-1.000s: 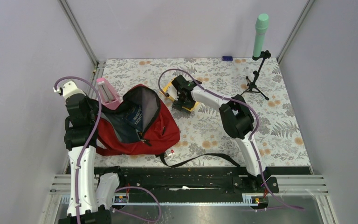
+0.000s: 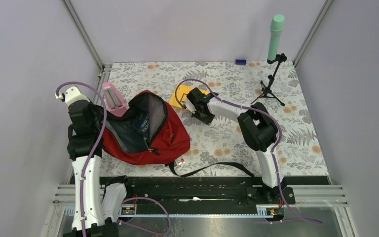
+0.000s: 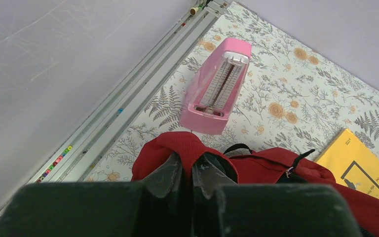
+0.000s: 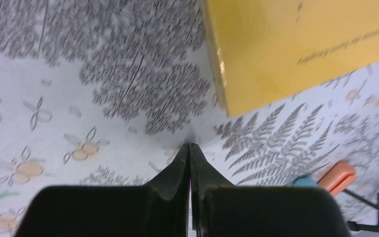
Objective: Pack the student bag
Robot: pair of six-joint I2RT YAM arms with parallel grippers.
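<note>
The red backpack (image 2: pixel 175 143) lies at the left of the table with its mouth spread, a dark blue book (image 2: pixel 142 124) showing inside. A fold of the bag's red cloth (image 3: pixel 180 143) is pinched in my left gripper, which is shut at the bag's left side; the arm hides it from above. Beyond the bag, a yellow book (image 4: pixel 286 44) lies flat on the table. My right gripper is shut near that book's corner, apart from it, with nothing visible between its fingers.
A pink metronome (image 3: pixel 217 89) stands just behind the bag. Far right, a green microphone (image 2: pixel 276 34) sits on a black tripod (image 2: pixel 271 81). A small blue box (image 2: pixel 240 61) lies by the back edge. A black strap (image 2: pixel 212 167) trails along the front. The table's right half is mostly clear.
My right arm has shifted a little to the right, uncovering more of the yellow book's far side. My right gripper closed beside the yellow book's corner without getting hold of the book. The bag's lower left edge has changed shape slightly, while the left arm looks nearly still.
</note>
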